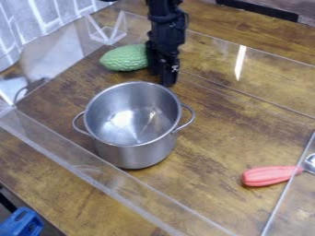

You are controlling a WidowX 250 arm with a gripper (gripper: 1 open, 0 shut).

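The black robot gripper (165, 68) reaches down from the top of the view to the right end of a green bumpy vegetable (124, 58), like a bitter melon, lying on the wooden table. Its fingers are dark and overlap the vegetable's end, so whether they are open or shut on it is unclear. In front of them stands an empty steel pot (133, 128) with two handles.
A red-handled utensil (268, 175) lies at the lower right. Clear plastic walls run round the work area. A blue object (20, 224) sits at the bottom left corner. The table right of the pot is mostly clear.
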